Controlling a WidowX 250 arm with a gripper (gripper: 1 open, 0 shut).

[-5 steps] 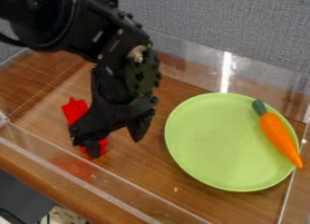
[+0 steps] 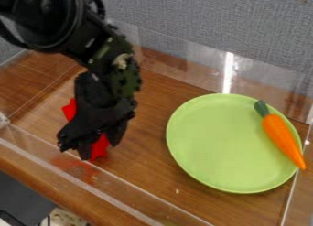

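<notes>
My black gripper point(image 2: 88, 136) is low over the wooden table at the left, its fingers down around a red object point(image 2: 98, 147) that is mostly hidden behind it; red shows at its left and under the fingers. Whether the fingers are closed on it I cannot tell. An orange toy carrot point(image 2: 280, 136) with a green top lies on the right part of a light green plate point(image 2: 214, 138).
A clear low wall point(image 2: 184, 69) runs along the back of the wooden table point(image 2: 171, 207), with a grey textured panel behind. The near left edge of the table drops to a dark area. Bare wood lies at the far left.
The gripper's fingers have drawn in from a wider spread and shifted slightly left over the red object, covering more of it. The plate and carrot have not moved.
</notes>
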